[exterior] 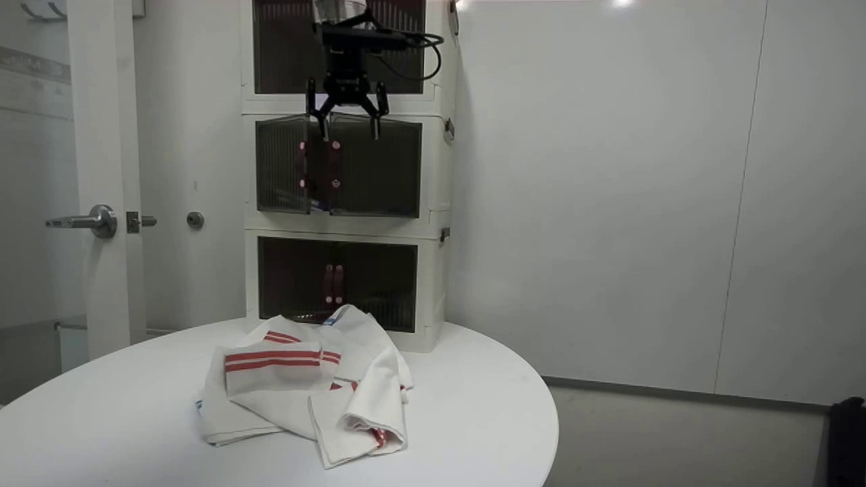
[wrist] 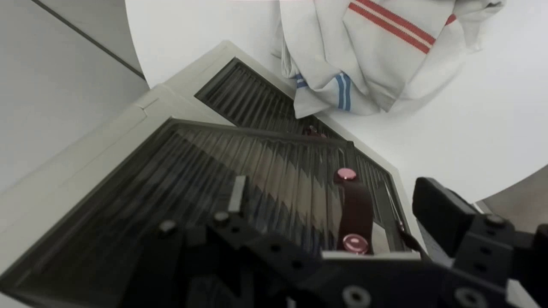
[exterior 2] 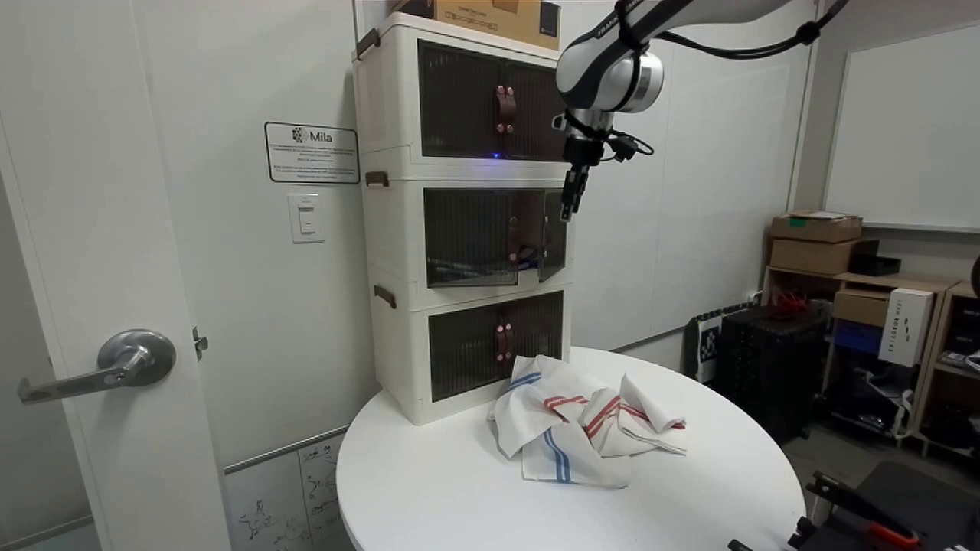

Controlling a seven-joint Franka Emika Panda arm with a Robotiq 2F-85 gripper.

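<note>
My gripper [exterior: 351,134] hangs in front of the cabinet's middle compartment, fingers pointing down and apart. Nothing shows between them. The middle compartment's two dark ribbed doors both stand ajar: the left door [exterior: 280,166] and the right door [exterior: 379,170], with a dark gap between their handles. In the wrist view one ribbed door [wrist: 246,169] with a brown strap handle [wrist: 355,213] fills much of the frame beneath the open fingers. Crumpled on the table in front of the cabinet are white towels with red and blue stripes [exterior 2: 570,450].
The bottom doors [exterior 2: 487,344] and top doors [exterior 2: 478,101] are shut. The round white table [exterior 2: 423,487] is bare around the towels. A box [exterior 2: 496,20] sits on top of the cabinet, and a door handle [exterior: 93,222] is at the left.
</note>
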